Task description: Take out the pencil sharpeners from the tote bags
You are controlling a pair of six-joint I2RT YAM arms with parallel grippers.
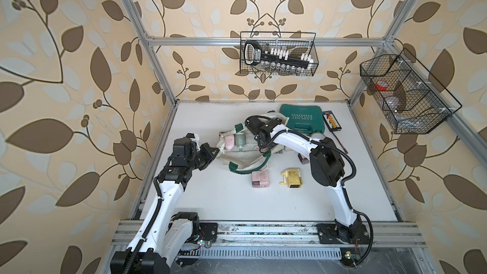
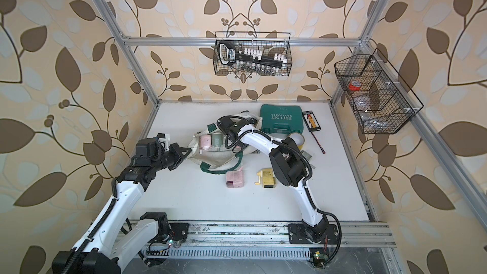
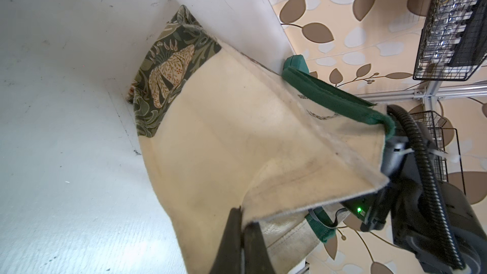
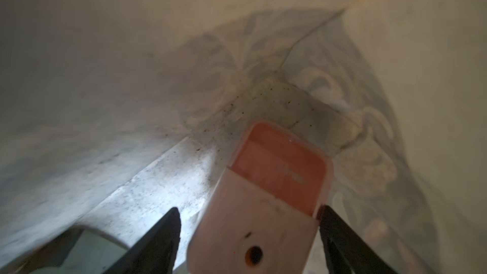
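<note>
The cream tote bag (image 1: pixel 243 159) with green handles lies on the table, its mouth showing a pink sharpener (image 1: pixel 229 142) and a green sharpener (image 1: pixel 240 140). My left gripper is shut on the bag's cloth rim at its left end. Down inside the bag, my right gripper is part open, its fingers on either side of another pink sharpener (image 4: pixel 258 223). The right-hand finger (image 4: pixel 337 241) looks very close to its edge; contact is unclear. Outside, a pink sharpener (image 1: pixel 260 178) and a yellow sharpener (image 1: pixel 291 177) stand in front.
A green case (image 1: pixel 302 118) lies behind the bag at right, beside a dark boxed set (image 1: pixel 331 120) and a thin rod (image 1: pixel 340 142). Wire baskets (image 1: pixel 279 55) hang on the back and right walls. The front left of the table is bare.
</note>
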